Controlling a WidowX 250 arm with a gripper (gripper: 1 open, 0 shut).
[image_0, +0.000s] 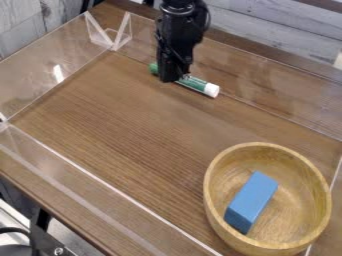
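My gripper (171, 72) hangs at the top middle of the camera view, dark, its fingers pointing down just above a green and white tube (201, 86) that lies on the wooden table. Its fingers look close together; whether anything is between them is hard to make out. The tube's left end is partly hidden behind the gripper.
A wooden bowl (298, 210) holding a blue box (251, 200) stands at the front right. The middle and left of the table (120, 140) are bare, with clear side walls around the edges.
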